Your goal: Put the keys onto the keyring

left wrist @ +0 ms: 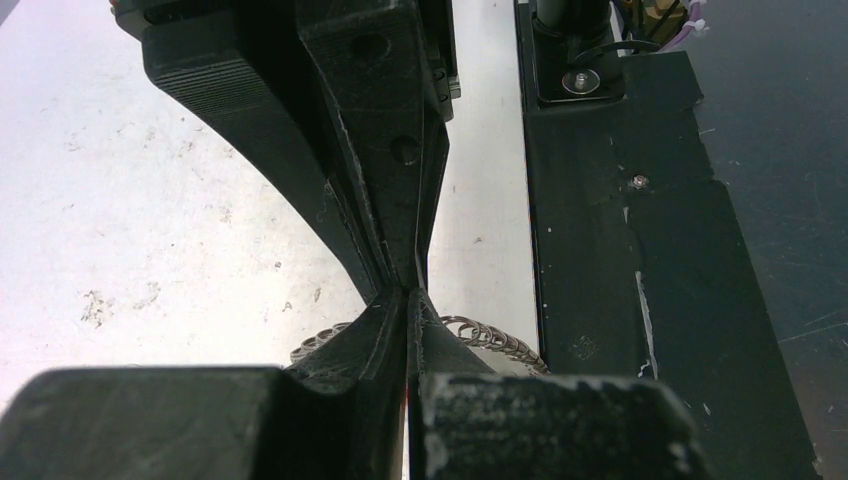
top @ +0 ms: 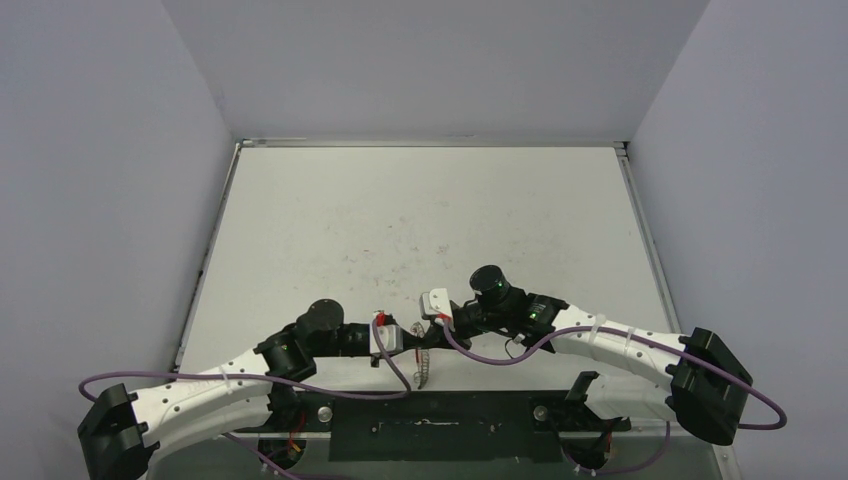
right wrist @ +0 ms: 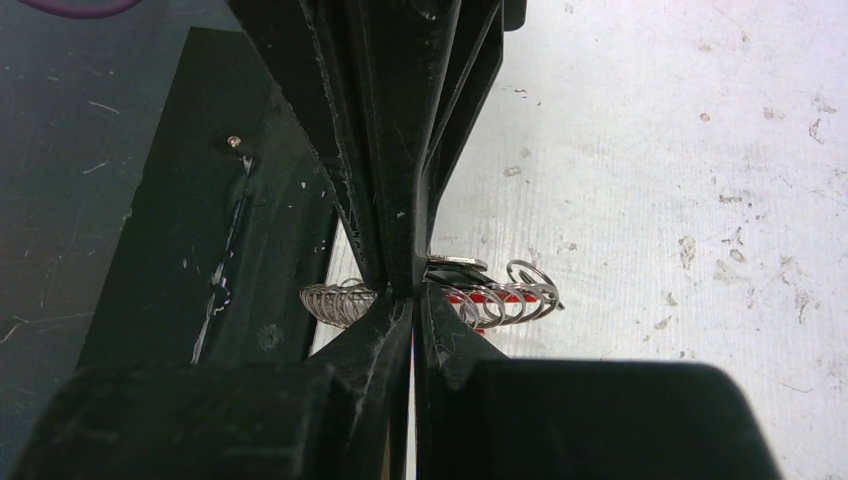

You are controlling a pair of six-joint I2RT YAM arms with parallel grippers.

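My left gripper (top: 411, 341) and right gripper (top: 427, 337) meet tip to tip near the table's front. Both are shut. A silver coiled keyring (top: 422, 372) lies across the place where they meet. Its coils (left wrist: 497, 341) emerge on both sides of the touching fingertips in the left wrist view. From the right wrist, more of the coil (right wrist: 340, 302) shows, along with a flat metal piece (right wrist: 458, 262), perhaps a key, and a red strip (right wrist: 515, 298). The fingertips hide the middle of the coil, so what is pinched between either pair of fingers cannot be made out.
Most of the white table (top: 420, 210) behind the arms is bare. A dark panel (top: 440, 430) borders its front edge, close to the coil. Purple cables (top: 330, 393) loop along both arms.
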